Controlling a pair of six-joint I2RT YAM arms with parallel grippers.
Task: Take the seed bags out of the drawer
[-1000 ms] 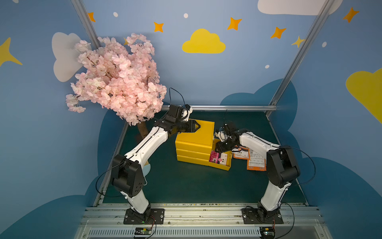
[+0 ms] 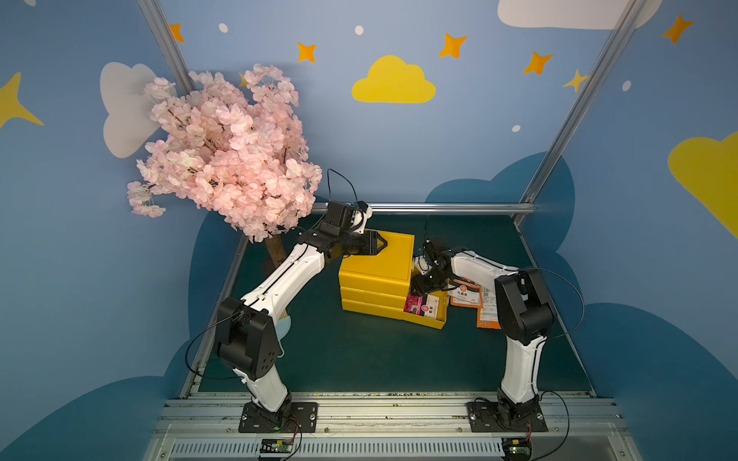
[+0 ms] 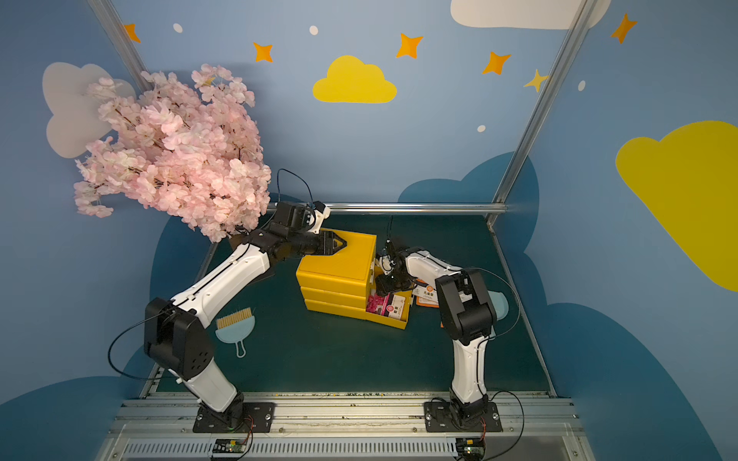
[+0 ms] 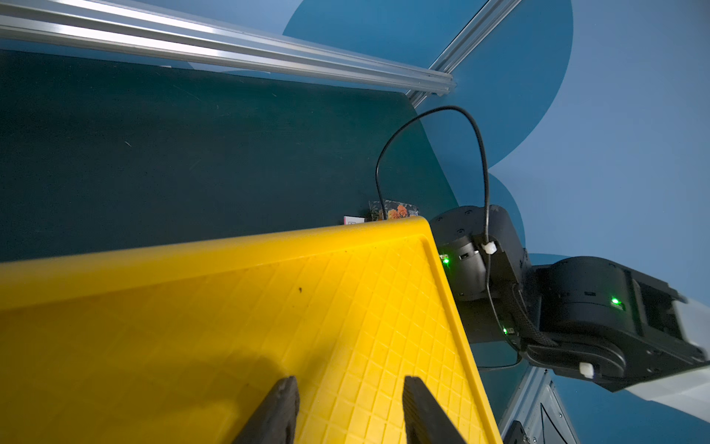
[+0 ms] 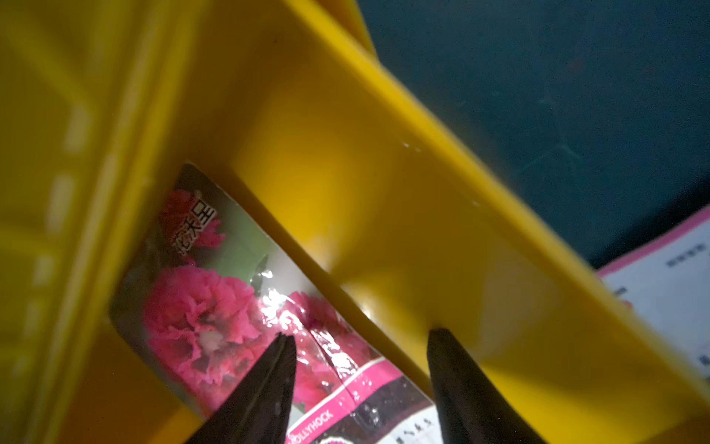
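A yellow drawer unit stands mid-table, its bottom drawer pulled out to the right. A pink hollyhock seed bag lies inside that drawer, also visible in the top left view. My right gripper is open, low over the bag and the drawer's yellow wall, nothing held between its fingers. My left gripper is part open above the unit's top, with only yellow plastic showing beyond its fingers. More seed bags lie on the table right of the drawer.
A cherry blossom tree fills the back left. A blue dustpan with a brush lies at the left. The table's front middle is clear, as is a strip behind the unit.
My right arm has moved left, bringing its gripper further into the pulled-out drawer. The left arm appears still.
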